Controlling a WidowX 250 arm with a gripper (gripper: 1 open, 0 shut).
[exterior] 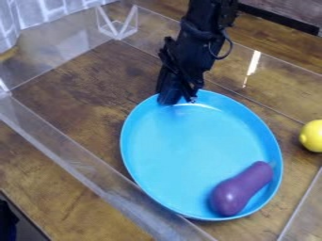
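A blue round plate (pixel 189 151) lies on the wooden table, with a purple eggplant (pixel 239 188) on its lower right part. The black gripper (pixel 174 94) is low over the plate's far rim, shut, with nothing visible between its fingers; its fingertips are dark and partly hard to make out.
A yellow object (pixel 311 136) sits right of the plate, near the frame's edge. Clear plastic walls border the area at left, back and right. Bare wood (pixel 75 89) lies left of the plate.
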